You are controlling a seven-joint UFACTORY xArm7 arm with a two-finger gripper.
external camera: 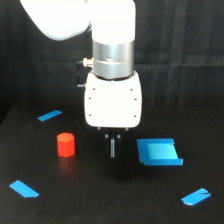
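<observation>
A white robot arm comes down from the top centre, ending in my gripper (113, 148), whose thin dark fingers hang below the white housing; whether they are apart or together is hard to tell. A red hexagonal block (66, 145) stands to the left of the gripper, apart from it. To the gripper's right lies a blue square (161, 152) with a lighter middle.
Blue tape strips (24, 189) lie at the front left, with another (50, 115) at the back left and one (196, 197) at the front right. The rest of the dark table is clear.
</observation>
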